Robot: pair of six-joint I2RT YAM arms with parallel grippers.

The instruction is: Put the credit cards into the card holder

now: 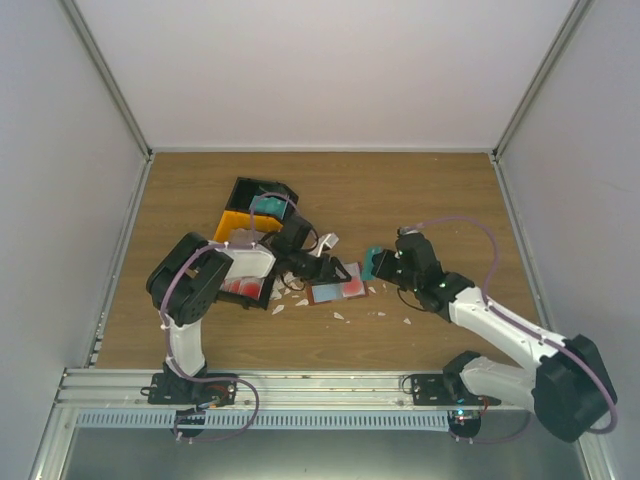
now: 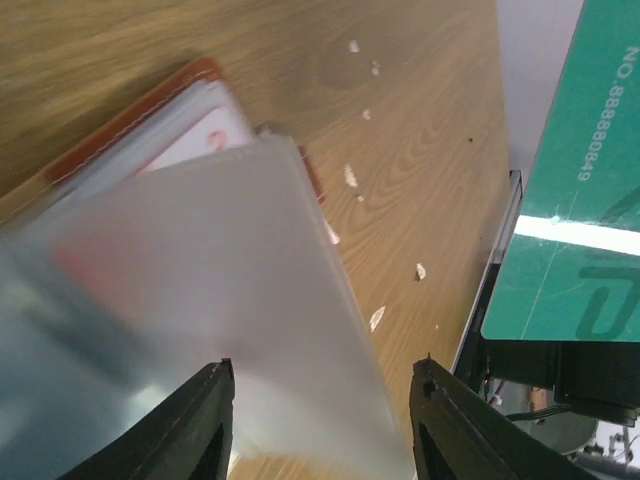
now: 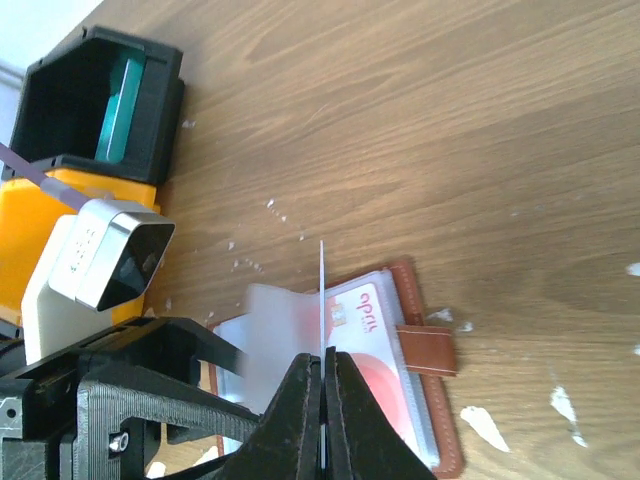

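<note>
In the top view the brown card holder (image 1: 322,293) lies open on the table, a pink-red card (image 1: 352,284) in it. My right gripper is shut on a green card, which shows edge-on as a thin upright line in the right wrist view. It is to the right of the holder, apart from it. Above the holder my left gripper stands open. A clear sleeve (image 2: 290,300) of the holder is raised, stretching across the gap between the left fingers in the left wrist view; whether they touch it I cannot tell.
At the left, beside the left arm, are a black bin (image 3: 100,90) with green cards, an orange bin (image 1: 236,224) and another bin with red cards (image 1: 247,287). White scraps (image 3: 485,427) lie around the holder. The table's back right is clear.
</note>
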